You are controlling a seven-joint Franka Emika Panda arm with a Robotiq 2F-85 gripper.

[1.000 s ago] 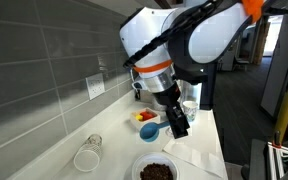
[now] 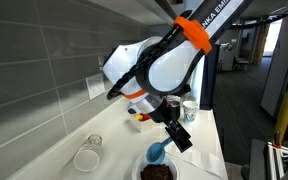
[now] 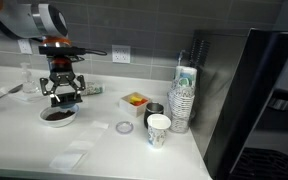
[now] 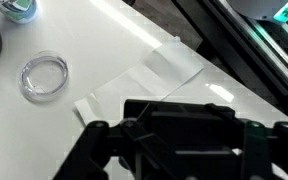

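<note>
My gripper (image 3: 66, 97) is shut on a dark object (image 4: 179, 127), which fills the space between the fingers in the wrist view. From exterior view 1, a blue part (image 2: 156, 153) shows at the gripper's lower left. It looks like the inside or end of the held object, tilted toward the white bowl (image 2: 136, 172). The bowl holds dark bits (image 2: 160, 173) and sits on the counter beneath the blue part. Whether the object touches the bowl cannot be told. The fingertips are mostly hidden by the arm and the dark object.
A clear glass (image 2: 88, 154) lies to the left. White paper sheets (image 3: 76, 150), a clear round dish (image 4: 44, 77), a patterned cup (image 3: 158, 130), a dark canister (image 3: 152, 112) and a tray of colored items (image 3: 136, 103) are to the bowl's right. Open counter lies in front.
The arm has come down, with the held object's blue part lower and nearer the bowl. It now overlaps the bowl's far rim in view. The bowl has stayed in place.
</note>
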